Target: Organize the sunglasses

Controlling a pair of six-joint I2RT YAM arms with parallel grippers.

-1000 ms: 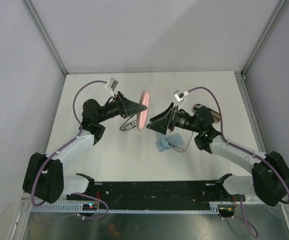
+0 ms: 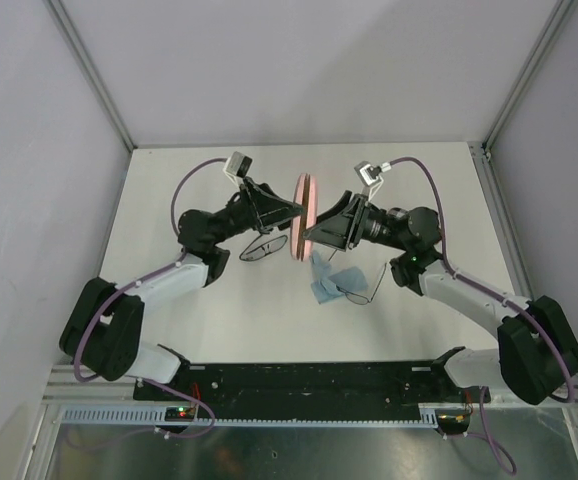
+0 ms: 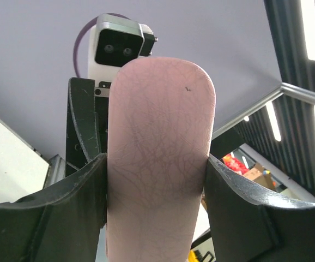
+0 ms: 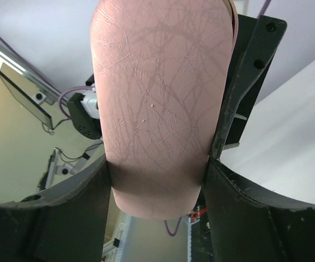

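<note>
A pink glasses case (image 2: 297, 215) is held upright in the air between both arms at the table's centre. My left gripper is shut on one side of it, filling much of the left wrist view. My right gripper has its fingers around the other side of the case (image 4: 160, 98); how tightly they close is unclear. Below, a pair of glasses (image 2: 263, 250) lies left of centre, and another pair (image 2: 369, 298) lies right of centre on a blue cloth (image 2: 325, 287).
The white table (image 2: 159, 170) is clear at the back and left. Its front edge runs just below the glasses. The right arm covers part of the table's right half.
The case has moved slightly rightward with my left gripper and now shows a dark middle seam. My right gripper has come up to the case's right side.
</note>
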